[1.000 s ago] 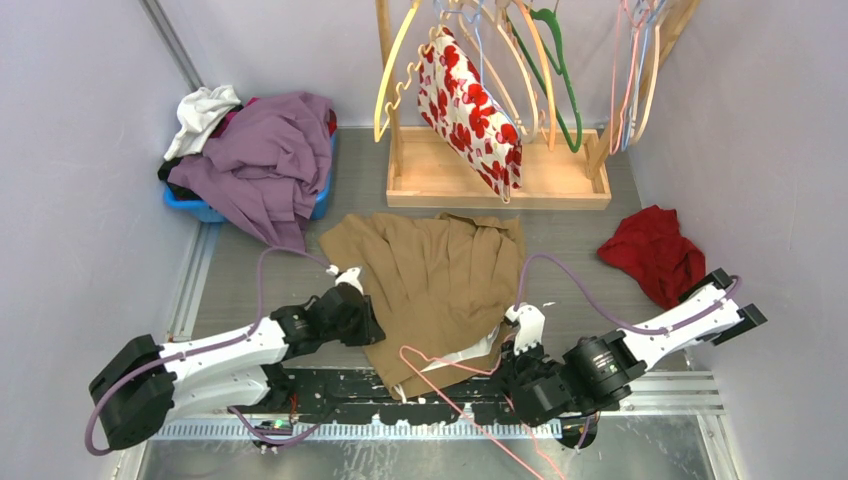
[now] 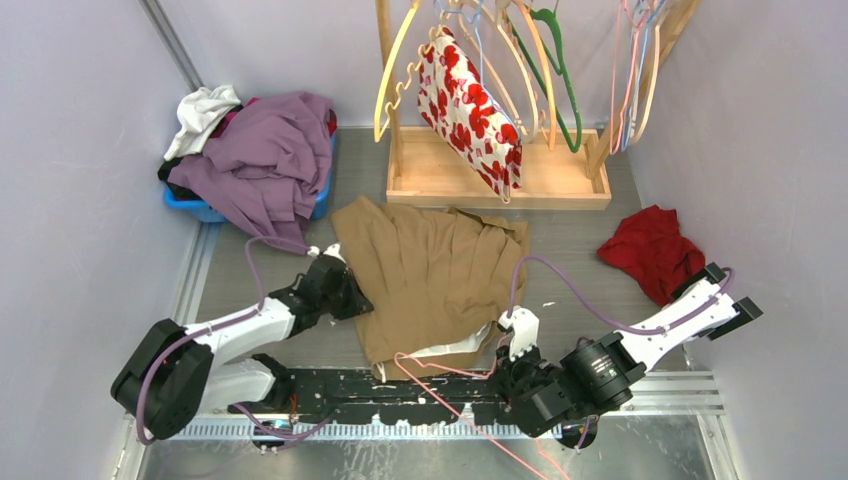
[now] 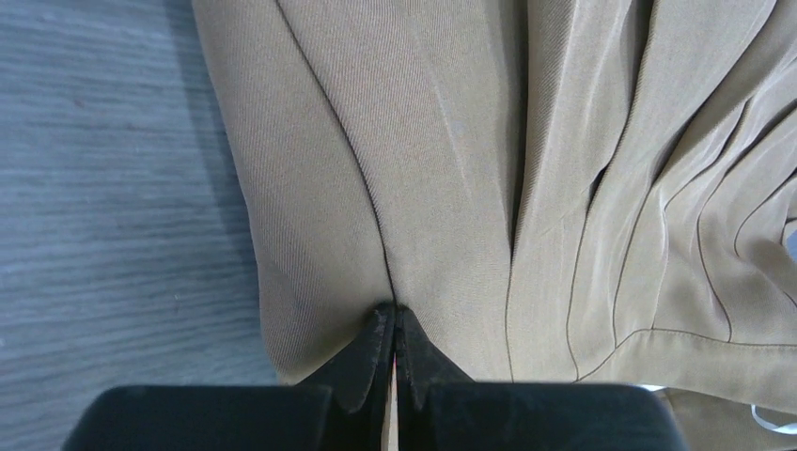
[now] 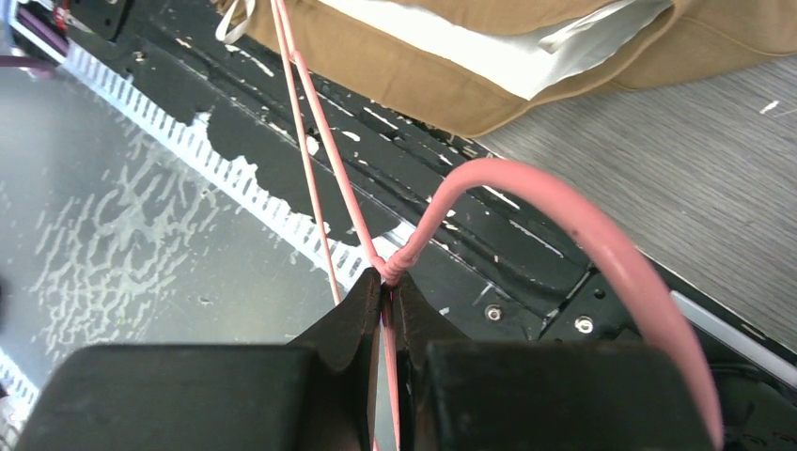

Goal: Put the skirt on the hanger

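Observation:
A brown pleated skirt (image 2: pixel 430 270) lies flat in the middle of the table, its waist end toward the front edge with a white lining (image 4: pixel 526 56) showing inside the opening. My left gripper is shut on the skirt's fabric near its left side. At the front right, my right gripper is shut on the pink hanger (image 4: pixel 526 183), right by the twisted base of its hook. In the top view the hanger's thin pink frame (image 2: pixel 440 398) reaches left, with one corner over the skirt's waist. The right fingertips are partly hidden from above.
Behind the skirt stands a wooden rack (image 2: pixel 500 190) with several hangers and a red-flowered cloth (image 2: pixel 465 110). A blue basket (image 2: pixel 200 210) of clothes sits at back left. A red cloth (image 2: pixel 655 252) lies at right.
My left gripper has shifted slightly left and up in the top view, and the skirt has turned and straightened with it. The hanger's corner has moved a little left and downward.

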